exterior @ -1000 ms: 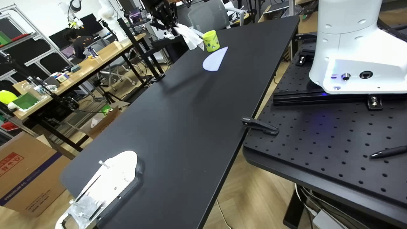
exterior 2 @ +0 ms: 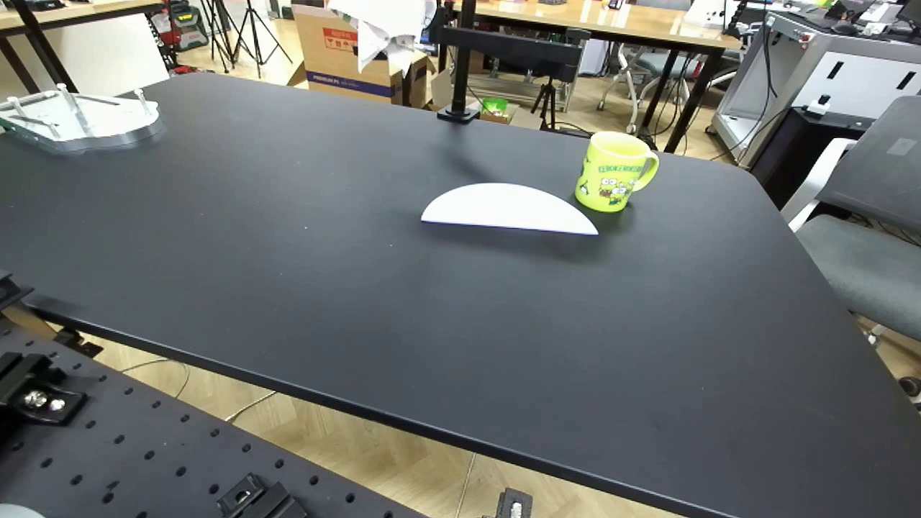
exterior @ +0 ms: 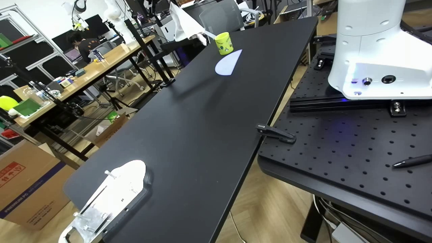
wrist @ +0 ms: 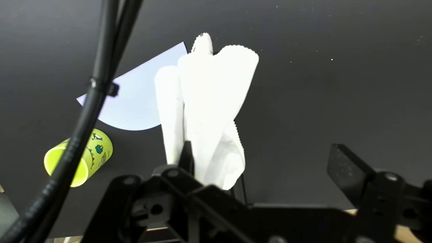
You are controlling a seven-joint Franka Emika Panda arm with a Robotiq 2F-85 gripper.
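In the wrist view my gripper is open, its two fingers far apart. A crumpled white cloth or tissue (wrist: 208, 93) extends from beside the left finger; whether it clings there cannot be told. Exterior view 1 has the white cloth (exterior: 184, 24) in the air past the table's far edge, with part of the dark gripper above it at the top border. It also hangs at the top of exterior view 2 (exterior 2: 393, 26). A yellow-green cartoon mug (exterior 2: 611, 173) stands upright on the table beside a flat white half-round piece (exterior 2: 509, 210).
The black table (exterior: 194, 133) is mostly bare. A white plate-like fixture with pegs (exterior: 117, 194) lies at its near left end. A black post (exterior 2: 464, 60) rises from the table edge, bearing a horizontal bar. Cables (wrist: 95, 93) cross the wrist view.
The gripper and the white cloth have risen and shifted left in exterior view 1, away from beside the mug. Mug, half-round piece and fixture have not moved.
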